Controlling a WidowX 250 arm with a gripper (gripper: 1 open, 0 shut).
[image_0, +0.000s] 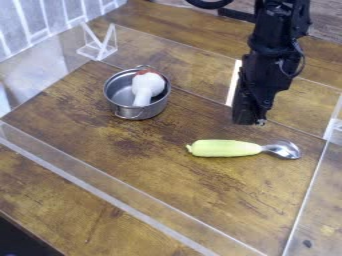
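Observation:
The black robot gripper (249, 112) hangs over the table at the upper right, shut, with nothing visible between its fingers. A white strip (235, 82) shows just behind it. Below it, a pale yellow-green vegetable-like object (225, 147) lies on the wooden table, with a metal spoon (282, 150) at its right end. To the left, a metal pot (134, 107) holds a white object (144, 88) with a reddish top.
The wooden table (134, 190) is clear in the front and left. Transparent walls or edges run along the left and right sides. A small clear stand (99, 45) sits at the back left.

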